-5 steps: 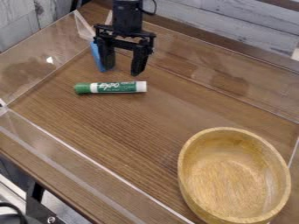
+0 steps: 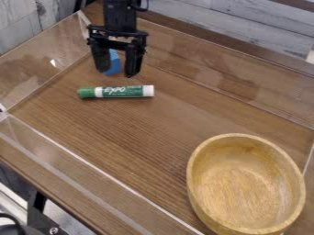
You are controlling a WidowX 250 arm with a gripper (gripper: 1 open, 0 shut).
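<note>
My black gripper [image 2: 117, 53] hangs at the upper left, open, its dark fingers around or just over a small blue object [image 2: 113, 67] standing on the wooden table. The gripper partly hides that object, and I cannot tell whether they touch. A white and green Expo marker [image 2: 116, 92] lies just in front of the gripper. A pale yellow oval bowl [image 2: 245, 207] sits at the lower right.
The middle and back right of the wooden table [image 2: 147, 147] are clear. The table's left edge shows at the lower left.
My gripper has moved left, toward and over the blue object, which it now partly covers. The marker and bowl have not moved.
</note>
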